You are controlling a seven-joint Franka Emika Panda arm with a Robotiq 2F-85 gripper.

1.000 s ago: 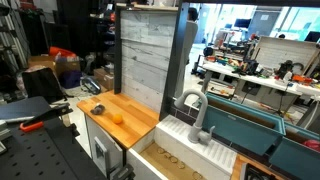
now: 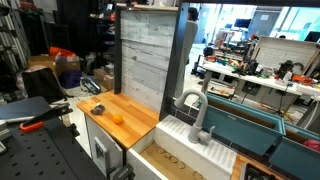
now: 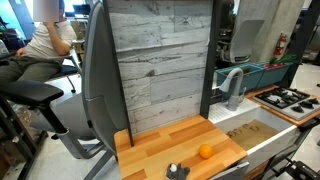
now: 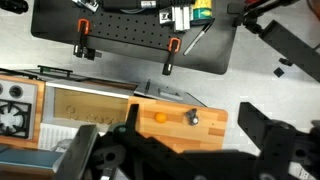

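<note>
An orange, rounded object (image 2: 117, 119) lies on the wooden worktop (image 2: 135, 110) of a small toy kitchen; exterior view 2 shows the same orange object (image 3: 206, 151) near the worktop's right part. To its left stands a small grey metallic thing (image 3: 178, 171), too small to make out clearly. From high above, the wrist view takes in the orange object (image 4: 160, 117) and the metallic thing (image 4: 193, 117). My gripper hangs well over the worktop, its dark fingers spread wide apart at the bottom of that view with nothing between them. Neither exterior view includes it.
Right of the worktop are a sink basin (image 3: 252, 135) with a grey faucet (image 3: 233, 84) and a stove top (image 3: 288, 102). A whitewashed wooden panel (image 2: 143, 65) rises behind the worktop. Tools lie on the black table (image 4: 140, 40). Bare worktop surrounds the orange object.
</note>
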